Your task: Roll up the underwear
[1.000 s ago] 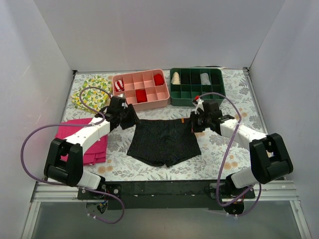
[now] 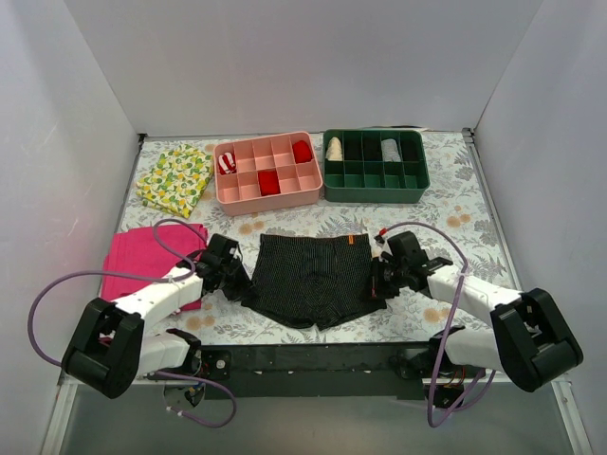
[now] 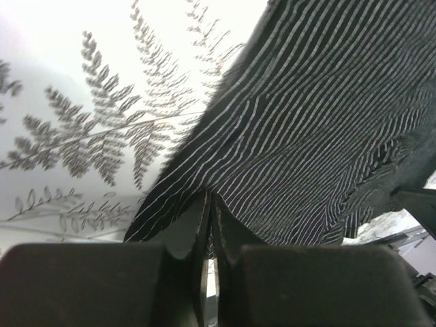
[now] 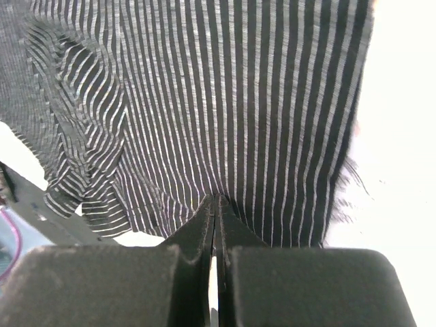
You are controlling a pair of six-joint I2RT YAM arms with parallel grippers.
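Note:
The black underwear with thin white stripes lies spread flat on the patterned table, an orange tag on its far edge. At its left edge, my left gripper is low against the cloth; in the left wrist view its fingertips look nearly together over the striped fabric, and whether they pinch it is unclear. My right gripper is at the right edge. In the right wrist view, its shut fingers touch the cloth, which wrinkles beside the tips; nothing shows clearly between them.
Behind the underwear stand a pink divided box and a dark green divided box, both holding rolled items. Pink cloth lies at the left, a yellow floral cloth behind it. Bare table lies in front of the green box.
Both grippers have come down along the underwear's sides toward the front, the left by more.

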